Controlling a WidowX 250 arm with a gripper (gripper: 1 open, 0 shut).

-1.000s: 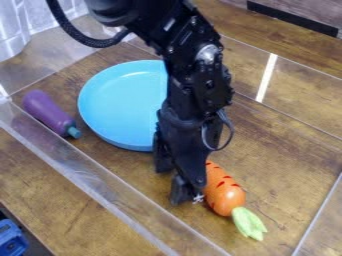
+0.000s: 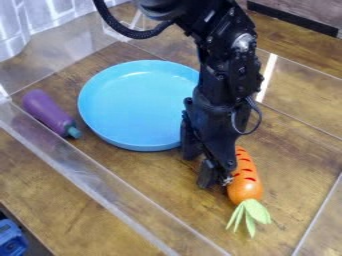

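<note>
The black gripper (image 2: 211, 160) reaches down from the top of the camera view to the wooden table, right over an orange toy carrot (image 2: 246, 182) with pale green leaves. The carrot lies at the gripper's right side, its upper end partly hidden by it. The fingers are dark and low, and I cannot tell whether they are open or shut on the carrot. A blue plate (image 2: 123, 102) lies to the left, partly behind the gripper. A purple toy eggplant (image 2: 48, 112) lies further left.
A clear strip (image 2: 94, 190) crosses the lower left of the table, with a blue object (image 2: 7, 238) at the corner. The wood between plate and carrot and at the right is mostly clear.
The gripper has shifted slightly since about a second ago. The carrot's leafy end has swung leftward, so it now points more toward the bottom of the view.
</note>
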